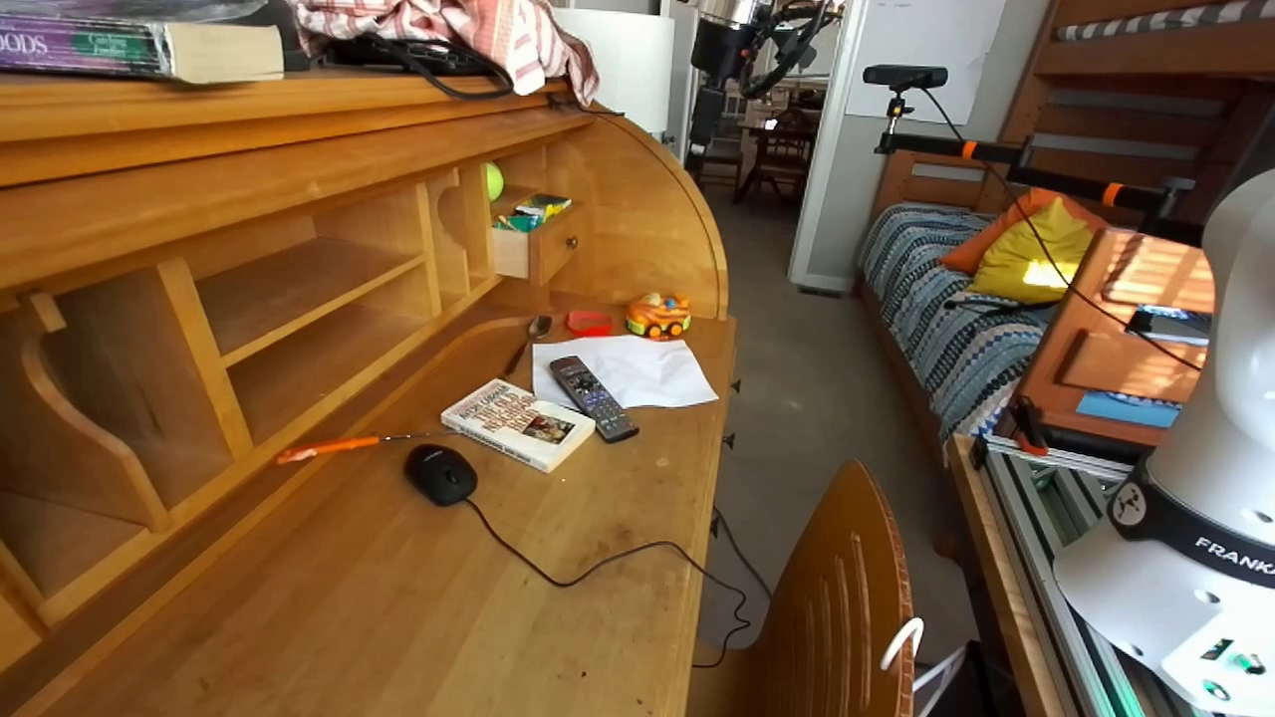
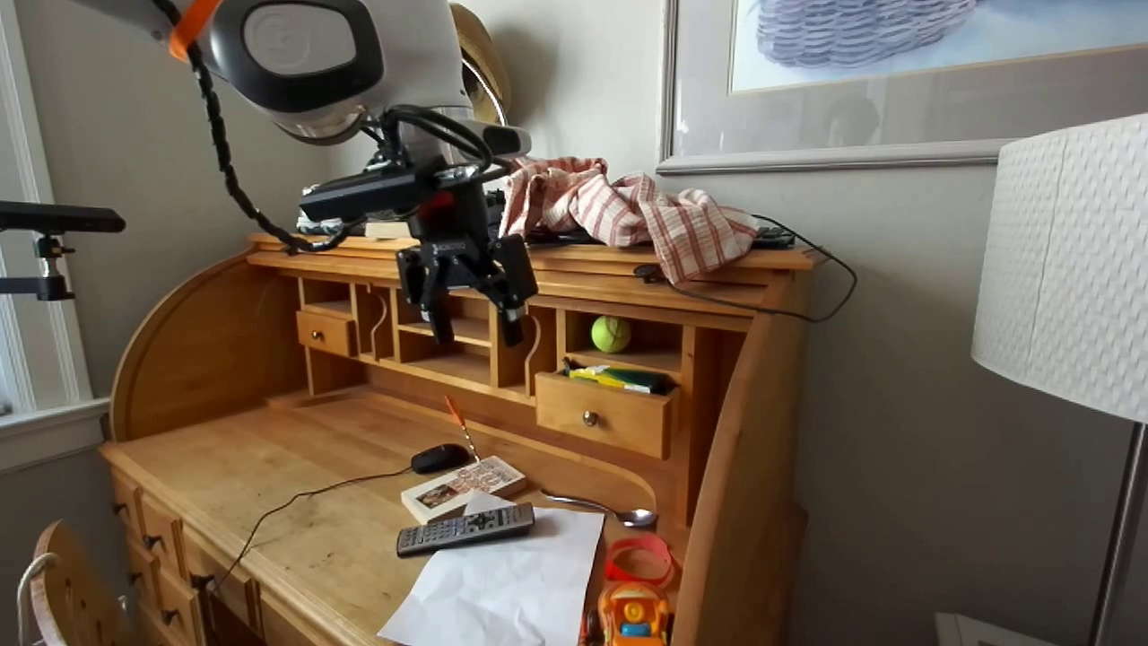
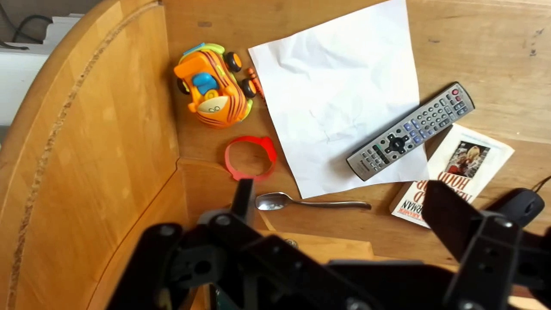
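My gripper (image 2: pixel 476 332) hangs open in the air above the desk, nothing between its fingers. In the wrist view its fingers (image 3: pixel 241 201) spread wide over the back of the desktop. Below lie a spoon (image 3: pixel 320 204), a red ring-shaped band (image 3: pixel 232 166), an orange toy car (image 3: pixel 219 100) and a white sheet of paper (image 3: pixel 330 98). A grey remote (image 3: pixel 410 131) rests partly on the paper. Close by are a white paperback (image 3: pixel 488 155) and a black mouse (image 3: pixel 519 206). An orange-handled tool (image 1: pixel 335 448) lies further along the desk.
A small drawer (image 2: pixel 603 414) stands pulled out with packets inside, a tennis ball (image 2: pixel 610 334) in the cubby above it. The desk's curved side wall (image 3: pixel 93 155) borders the toy car. Bare desktop (image 1: pixel 394 609) extends past the mouse.
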